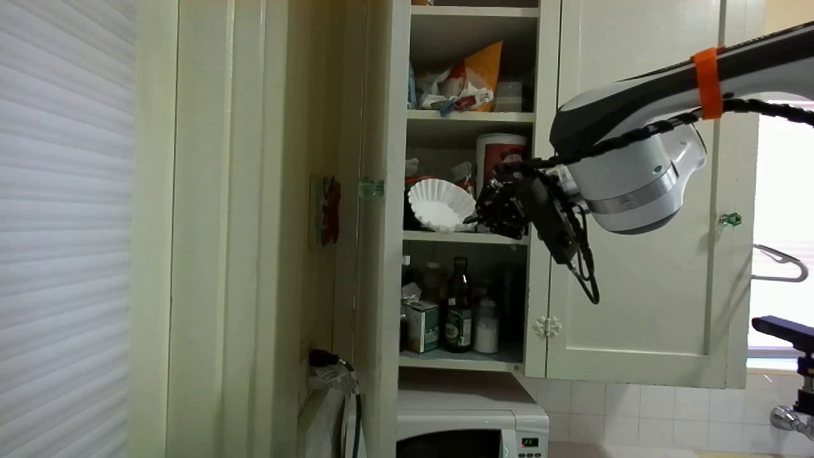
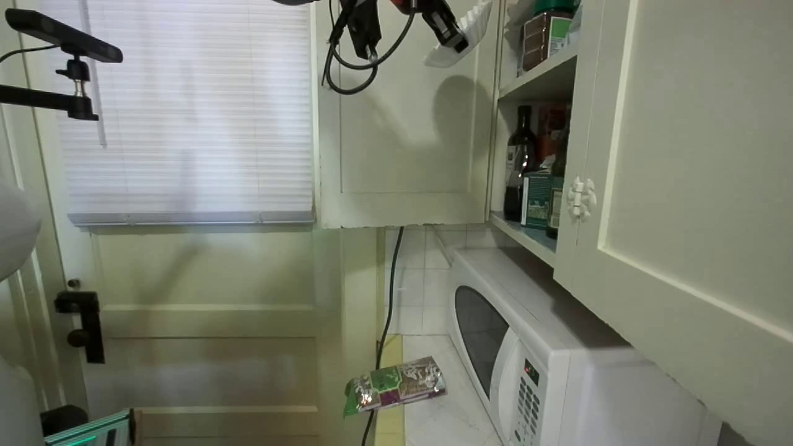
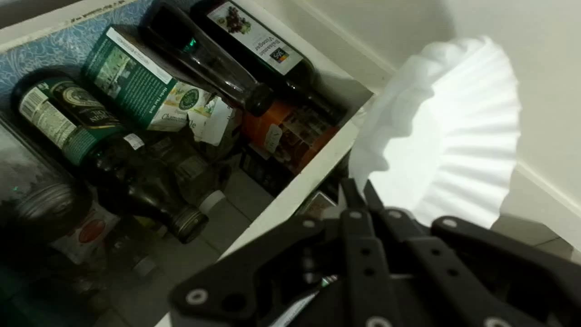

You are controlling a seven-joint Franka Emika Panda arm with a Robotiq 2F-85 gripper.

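A white fluted paper coffee filter (image 1: 442,203) hangs from my gripper (image 1: 471,219) in front of the cupboard's middle shelf. Up close in the wrist view, my gripper is shut on the near edge of the filter (image 3: 463,131), whose open cup faces back toward the wrist camera. The second exterior view shows the filter (image 2: 462,37) at its top edge, beside the open cupboard door.
Shelves of the open cupboard (image 1: 467,237) hold a bag (image 1: 482,70), an oats canister (image 1: 500,149) and dark bottles (image 1: 458,305). Below stands a white microwave (image 1: 465,404). A foil packet (image 2: 394,384) lies by the counter's edge.
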